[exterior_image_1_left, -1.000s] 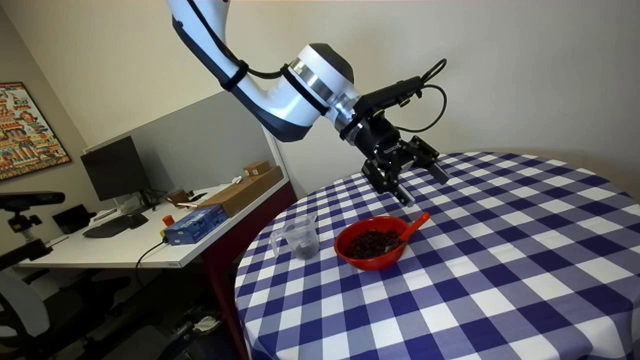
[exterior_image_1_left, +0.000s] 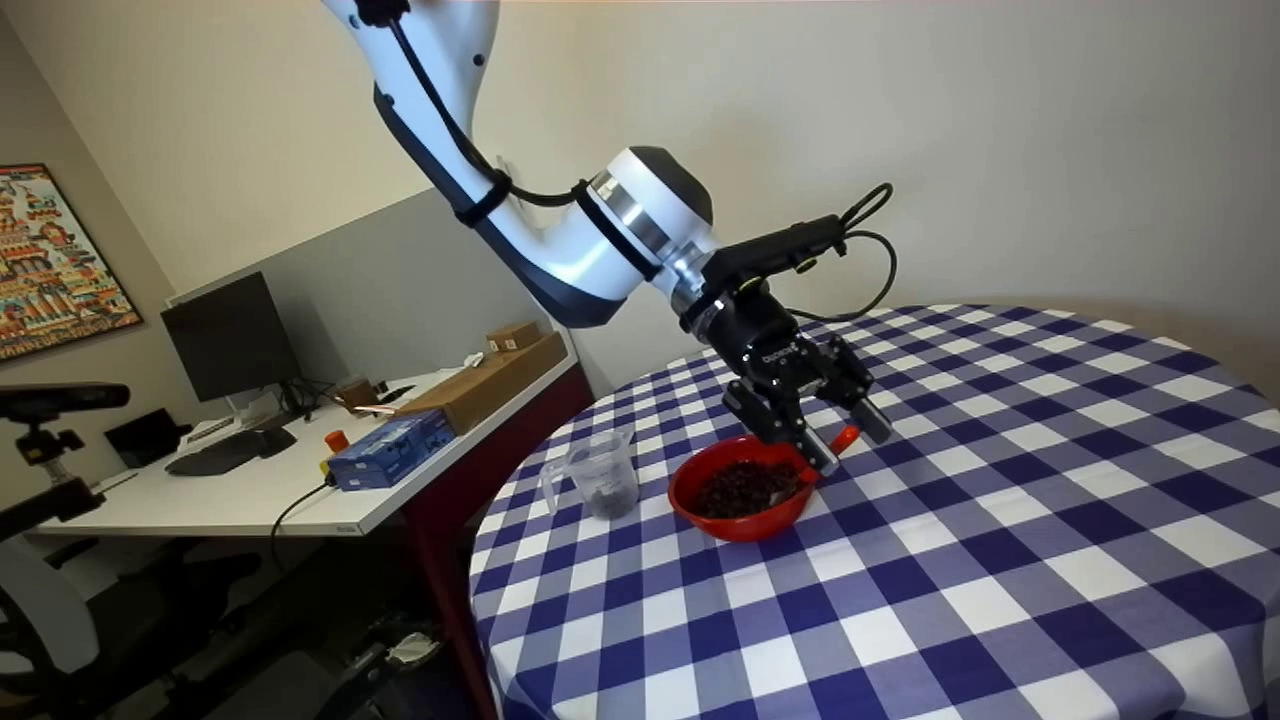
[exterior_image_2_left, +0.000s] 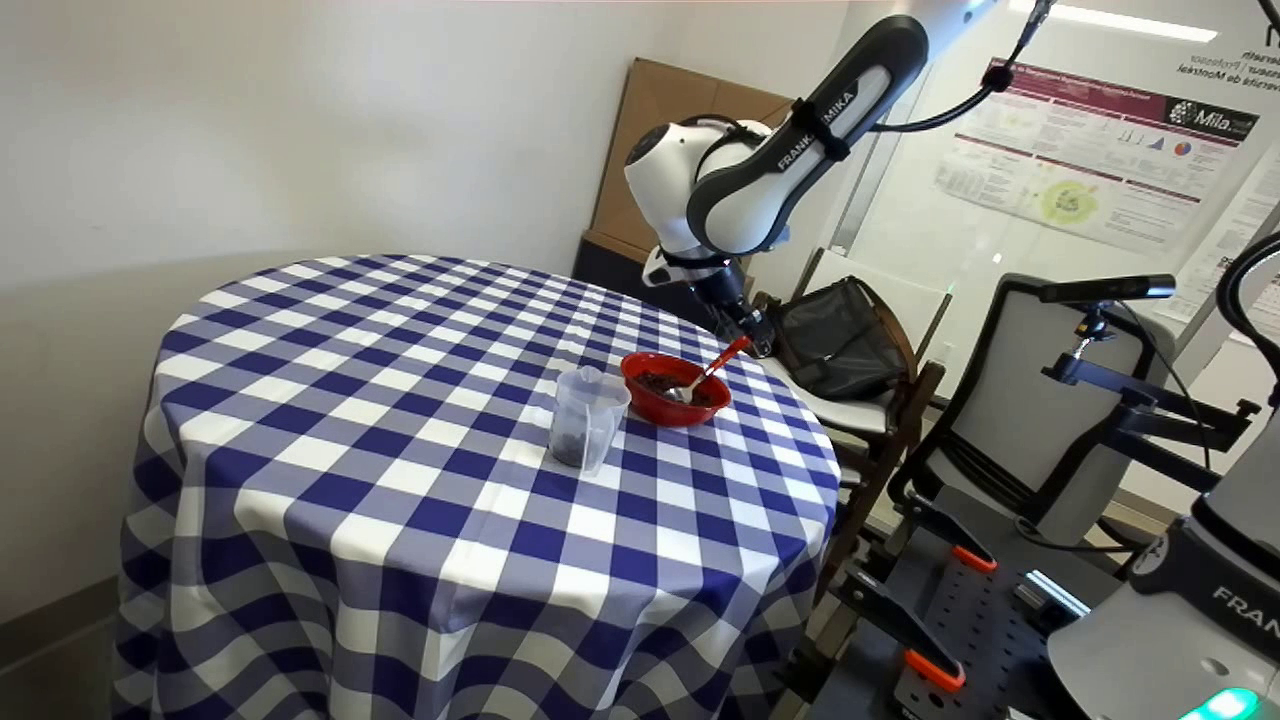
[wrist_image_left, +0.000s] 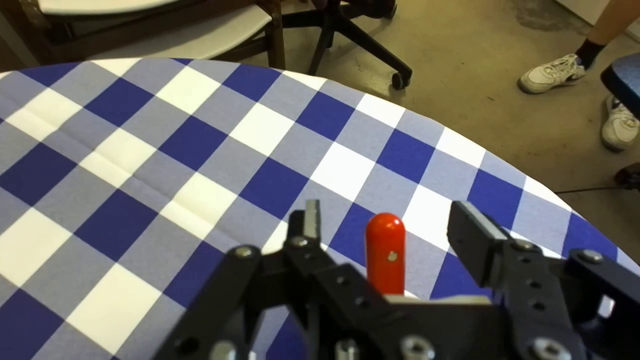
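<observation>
A red bowl (exterior_image_1_left: 720, 521) filled with dark beans (exterior_image_1_left: 741, 490) stands on the checked tablecloth. In it rests a spoon whose red handle (exterior_image_2_left: 725, 355) leans up over the rim, its metal head (exterior_image_2_left: 681, 392) among the beans. My gripper (exterior_image_1_left: 855, 446) is tilted down at the handle. From the wrist, the handle's rounded red end (wrist_image_left: 385, 252) shows between the two open fingers, with a gap on either side. A clear measuring jug (exterior_image_2_left: 587, 414) with some dark contents at its bottom stands beside the bowl.
The blue-and-white tablecloth (exterior_image_1_left: 1008, 504) is bare across the rest of the round table. Its edge curves close beyond the gripper, with a chair (exterior_image_2_left: 846, 360) past it. A desk with boxes (exterior_image_1_left: 396, 454) stands apart at the left.
My gripper has come down from above the bowl so that its fingers now stand around the spoon handle. Bowl, spoon and jug have not moved.
</observation>
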